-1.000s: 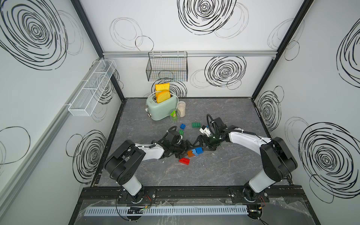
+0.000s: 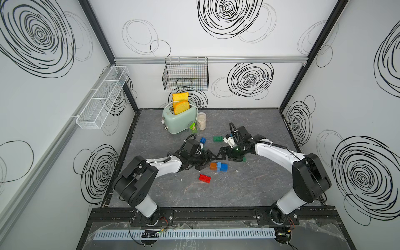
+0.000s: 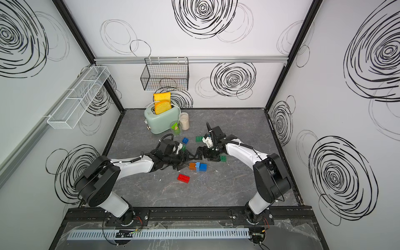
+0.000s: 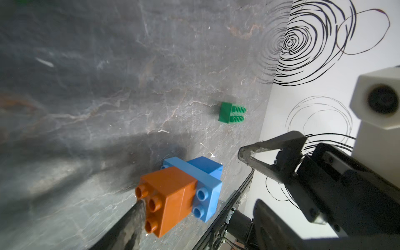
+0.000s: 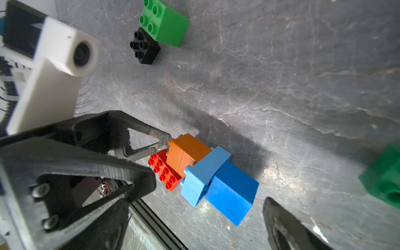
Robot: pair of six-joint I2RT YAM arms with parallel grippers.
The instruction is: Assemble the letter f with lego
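Orange, light blue and blue bricks form one joined piece lying on its side on the table: the orange part [image 4: 177, 187] is on the left, a light blue bar [image 5: 206, 175] crosses the middle, and the blue brick [image 5: 232, 191] is on the right. My left gripper [image 2: 211, 157] is part open by the orange end; a fingertip [image 5: 160, 141] comes close to it, though touching or apart I cannot tell. Above the blue end, my right gripper [image 2: 227, 154] is open, holding nothing. A red brick [image 2: 204, 178] lies just in front of the joined piece.
Behind the arms lie a green brick [image 2: 218, 138] and a small blue brick [image 2: 203, 140]. The right wrist view shows a black brick [image 5: 145, 45] against a light green one [image 5: 166, 23]. A toaster [image 2: 180, 119] stands at the back left. Front right is clear.
The joined piece has shifted slightly right and turned to lie straighter across the table. The right gripper has moved a little to the right, and the left arm has shifted slightly.
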